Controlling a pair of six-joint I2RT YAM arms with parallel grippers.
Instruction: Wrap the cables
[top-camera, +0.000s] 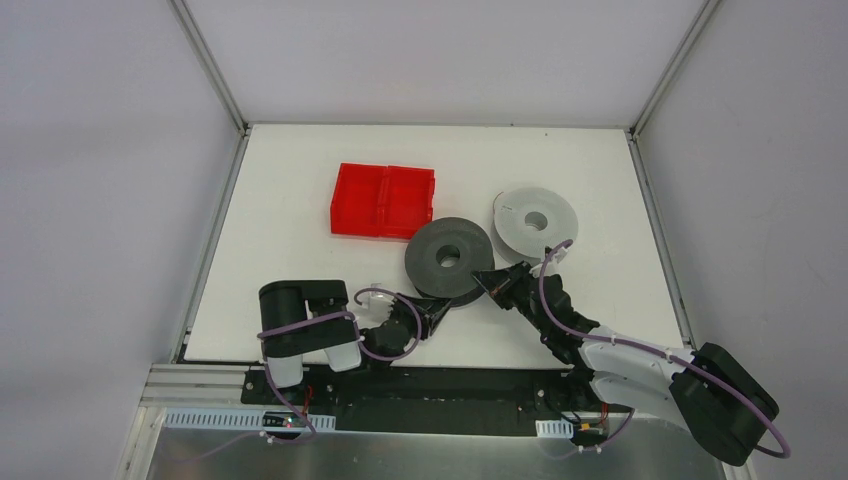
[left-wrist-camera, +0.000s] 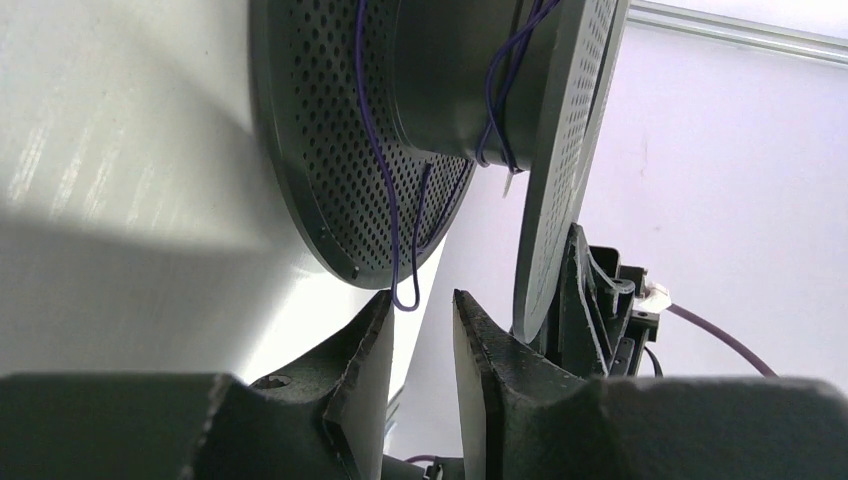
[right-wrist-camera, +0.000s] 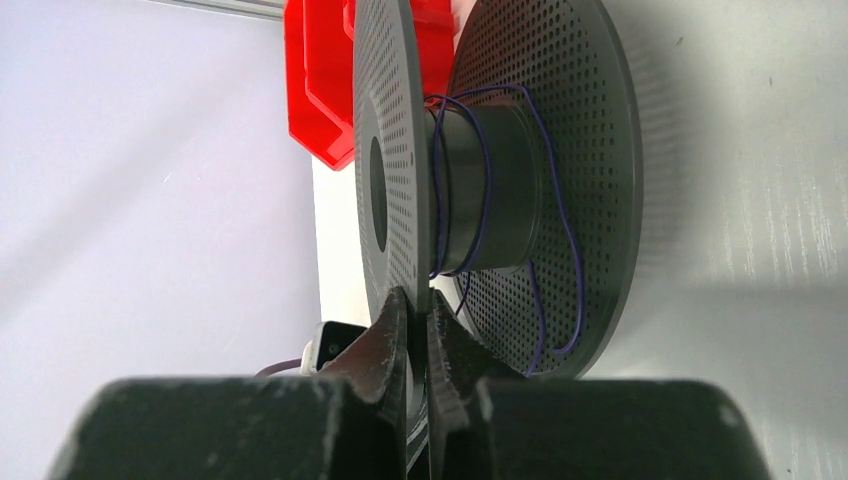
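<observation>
The dark grey spool (top-camera: 432, 240) sits on the white table near the middle. Its upper flange (right-wrist-camera: 400, 110) is pinched between the fingers of my right gripper, which is shut on it. Purple cable (right-wrist-camera: 484, 160) winds loosely round the hub, with slack strands lying over the perforated lower flange (left-wrist-camera: 310, 170). At the spool's near side, my left gripper is part open. A cable loop (left-wrist-camera: 404, 307) hangs beside the tip of one left finger; whether they touch I cannot tell. Nothing is clamped between the left fingers.
Touching or nearly touching the spool's far left side is a red two-part bin (top-camera: 383, 200). A pale grey spool (top-camera: 512, 222) stands to the right, close to the right arm. Bare table lies at the far left and along the back.
</observation>
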